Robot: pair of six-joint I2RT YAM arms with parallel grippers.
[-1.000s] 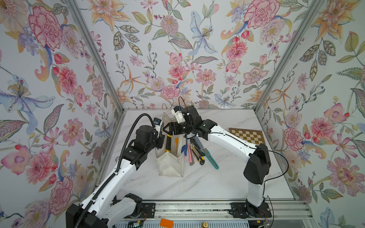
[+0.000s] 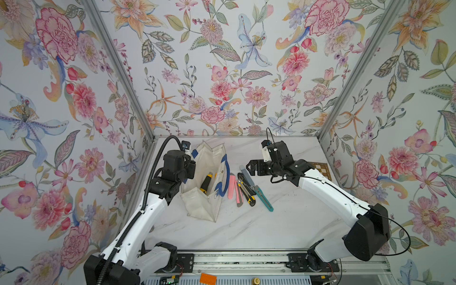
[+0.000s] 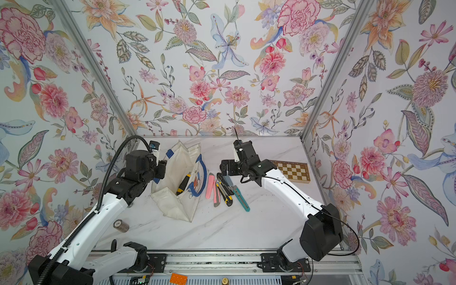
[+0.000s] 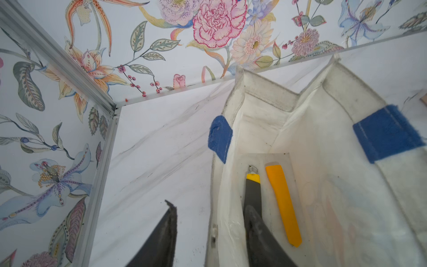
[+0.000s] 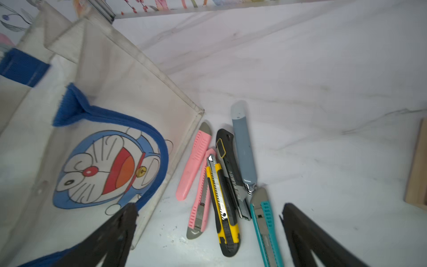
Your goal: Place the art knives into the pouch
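Note:
The white pouch [image 2: 201, 205] with blue trim stands gaping on the table's left. Inside lie a black-and-yellow knife [image 4: 253, 191] and an orange one [image 4: 283, 204], side by side. My left gripper is open, its fingers on either side of the pouch's left wall; contact is unclear. Right of the pouch lie several art knives: pink [image 5: 194, 161], pink-and-grey [image 5: 205, 187], yellow-and-black [image 5: 218, 191], black [image 5: 231, 160], grey-blue [image 5: 243, 142] and teal [image 5: 262, 213]. Over their far end hovers my open right gripper [image 2: 256, 167], empty.
A wooden checkered board [image 3: 292, 171] lies at the back right. Near the left arm stands a small brown cylinder [image 3: 121, 225]. Table surface right of the knives and toward the front is bare.
From above the pouch, my right gripper has moved right, over the knives. My left gripper has shifted slightly left, and the pouch has spread and shifted left with it.

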